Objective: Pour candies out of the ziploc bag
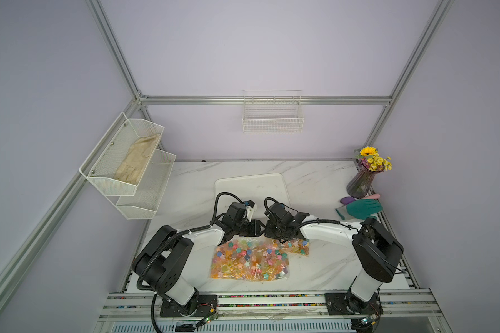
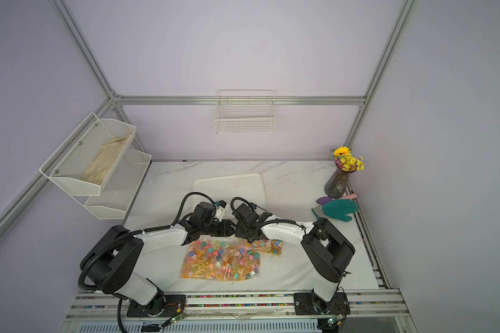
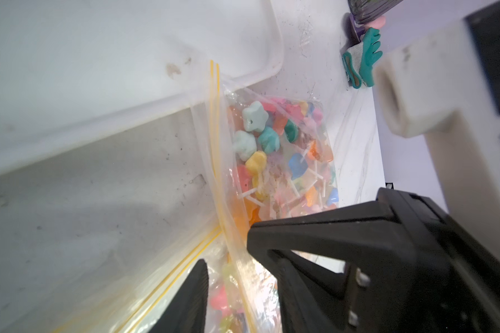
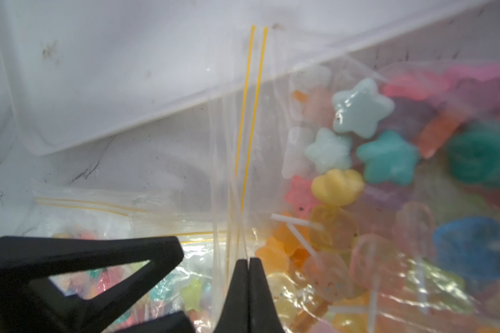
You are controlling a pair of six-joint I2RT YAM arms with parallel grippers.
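Observation:
A clear ziploc bag (image 4: 361, 161) with yellow zip lines holds colourful candies. Its zip edge points left, toward and partly over the white tray's near rim (image 4: 111, 127). My right gripper is shut at that edge; the film creases into its fingertips, so it seems pinched there. My left gripper is open, and the bag's zip edge passes through the view between its fingers; whether they touch the film cannot be told. In the top left view both grippers almost meet above the bags, hiding most of this bag's mouth.
More candy bags (image 1: 250, 260) lie flat on the table in front of the grippers. Behind the arms is the empty tray (image 1: 250, 182). Gloves (image 1: 364, 208) and a flower vase (image 1: 361, 183) stand at the right. The table's left side is clear.

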